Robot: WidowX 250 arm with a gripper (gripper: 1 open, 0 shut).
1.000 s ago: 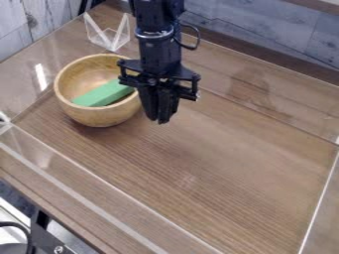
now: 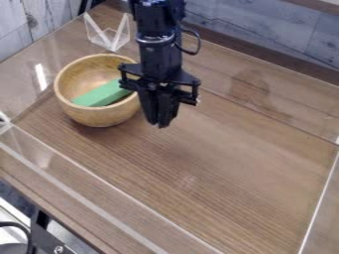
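The robot arm's black gripper [image 2: 159, 104] hangs over the middle of the wooden table, just right of a round wooden bowl [image 2: 82, 109]. A green block [image 2: 99, 95] lies inside the bowl, leaning toward its right side. The gripper is seen from the front, dark, with its fingers close together. The bowl's right part is partly behind the arm.
Bare table [image 2: 225, 179] fills the right and front. A clear plastic object [image 2: 109, 30] is at the back left, near the wall. Dark cables show at the lower left edge.
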